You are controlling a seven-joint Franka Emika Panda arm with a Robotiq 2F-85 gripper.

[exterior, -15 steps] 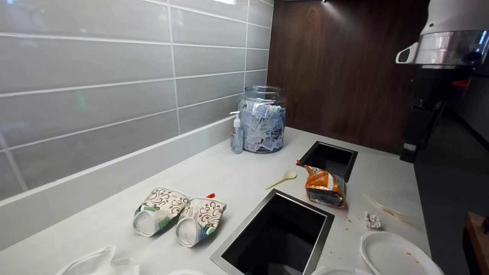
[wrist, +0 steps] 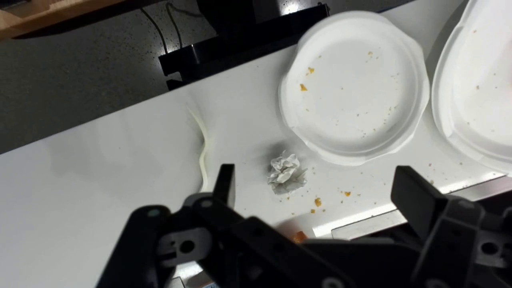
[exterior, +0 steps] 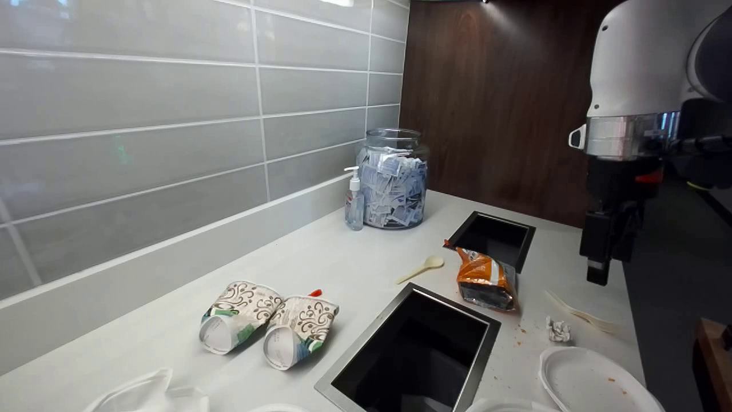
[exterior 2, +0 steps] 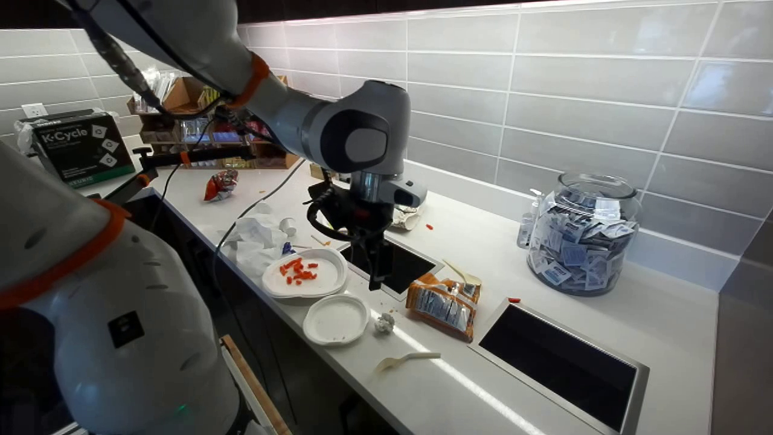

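Note:
My gripper is open above the counter, its two fingers wide apart with nothing held. Below and between them in the wrist view lies a crumpled ball of paper [wrist: 287,173], on the counter and clear of the fingers. A pale plastic utensil [wrist: 203,153] lies to its left, partly hidden by a finger. The emptier white plate [wrist: 355,91], dotted with crumbs, sits beside the paper near the counter edge. Another plate [exterior 2: 327,269] holds several red pieces. An orange snack bag [exterior 2: 443,303] rests between the two dark counter openings.
Two framed dark openings [exterior: 420,350] [exterior: 495,236] are set into the counter. Against the wall stand a big glass jar [exterior: 394,179] of packets and a pump bottle [exterior: 354,205]. Two patterned cups [exterior: 240,312] lie tipped over. A spoon [exterior: 422,268] lies near the bag.
In exterior view 1 my arm and gripper have come lower and a little left, closer to the counter. The objects lie where they were.

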